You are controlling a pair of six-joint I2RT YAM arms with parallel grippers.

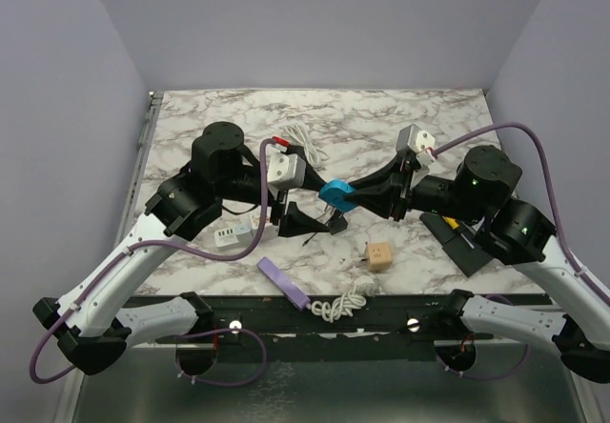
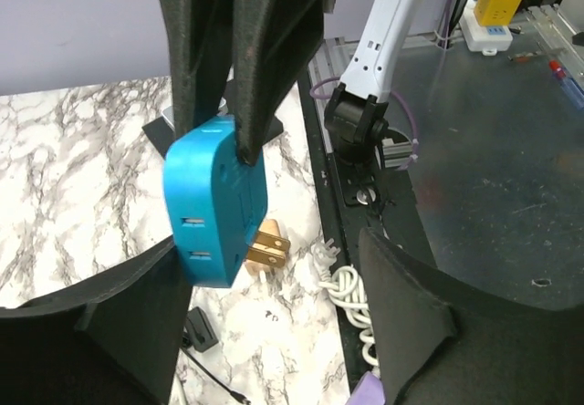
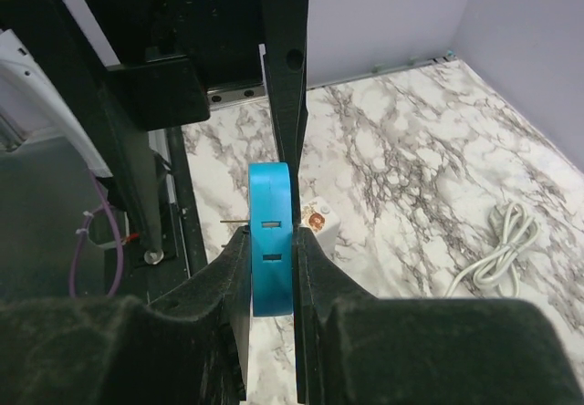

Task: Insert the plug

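The blue plug (image 1: 337, 194) is up above the table, with my right gripper (image 1: 353, 195) shut on it. In the left wrist view the blue plug (image 2: 215, 204) shows slots on its narrow edge and metal prongs (image 2: 268, 248) on one broad side. A thin prong also juts left from the blue plug (image 3: 271, 241) in the right wrist view. My left gripper (image 1: 320, 206) is open just left of the plug, its fingers (image 2: 137, 314) spread apart with nothing gripped. In the left wrist view one finger overlaps the plug's edge; whether they touch, I cannot tell.
A white power strip (image 1: 231, 238) lies on the left of the marble table. A tan plug (image 1: 378, 256), a purple bar (image 1: 283, 282), white cords (image 1: 339, 305) and a black case (image 1: 464, 250) lie around. The back right of the table is clear.
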